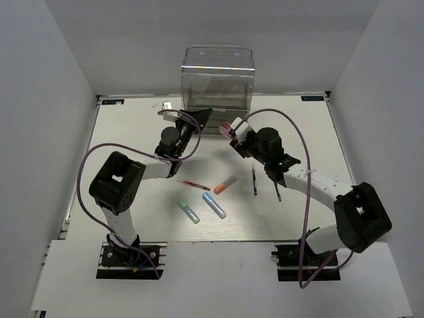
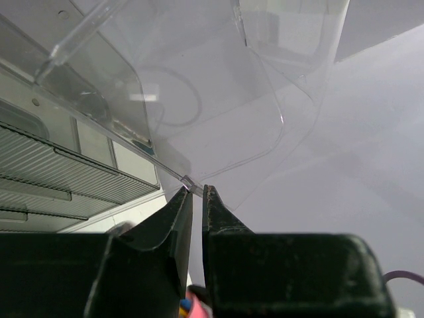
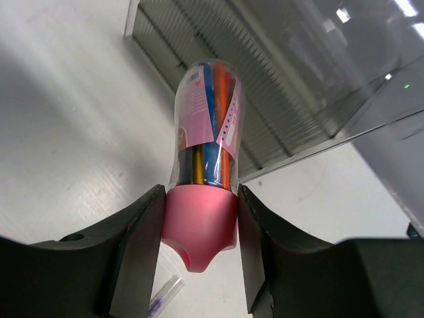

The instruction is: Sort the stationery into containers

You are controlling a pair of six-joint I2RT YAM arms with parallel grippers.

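Note:
A clear acrylic container (image 1: 217, 73) with grey drawers stands at the back centre. My left gripper is shut on a clear edge of it. My right gripper is shut on a pink pencil case (image 3: 199, 225) of coloured pens, held upward beside the container's front right. Loose on the table lie an orange case (image 1: 223, 187), a blue case (image 1: 213, 204), a green case (image 1: 187, 211), a red pen (image 1: 193, 183) and slim pens (image 1: 254, 182) at the right.
The white table (image 1: 119, 212) has free room at its left and right sides. The pens and cases occupy the front middle, below the container. Grey walls enclose the back and sides.

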